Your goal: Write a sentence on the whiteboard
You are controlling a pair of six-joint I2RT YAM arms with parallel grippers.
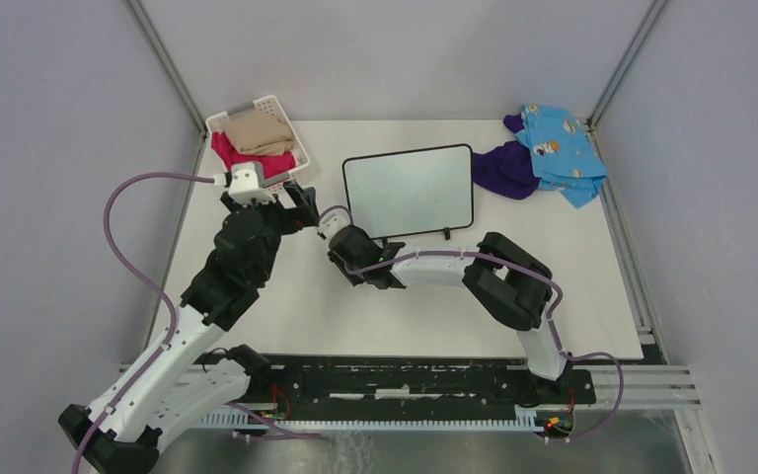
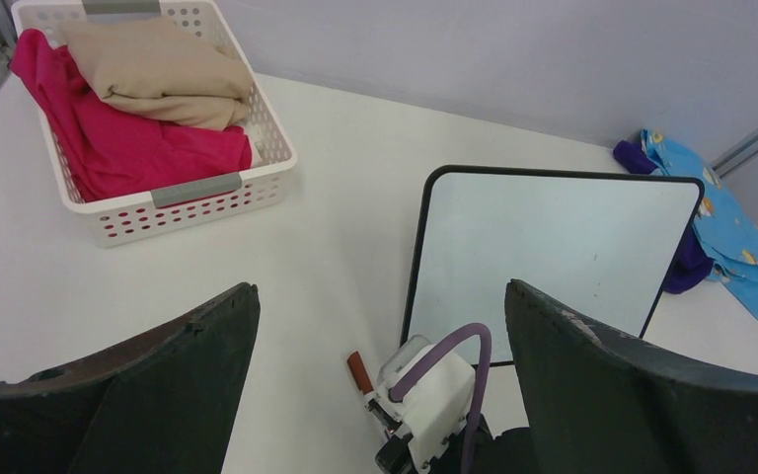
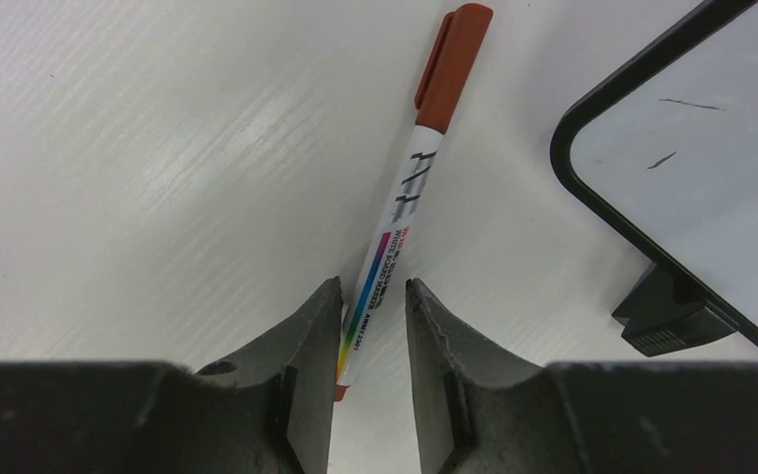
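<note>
A white marker with a red-brown cap (image 3: pixel 403 197) lies on the table, its lower end between the fingers of my right gripper. Those fingers are part open; the left one is very close to the marker, while a gap shows on the other side. In the left wrist view, the cap end (image 2: pixel 358 371) pokes out beside the right gripper. The whiteboard (image 1: pixel 410 193) stands behind, its face nearly bare; two short dark marks show on it in the right wrist view. My left gripper hangs open and empty to the left of the board.
A white basket (image 2: pixel 197 197) with red and beige cloths stands at the back left. Purple cloth (image 1: pixel 505 171) and blue patterned cloth (image 1: pixel 563 148) lie right of the board. The board's black foot (image 3: pixel 673 314) sits near the right gripper. The front table area is clear.
</note>
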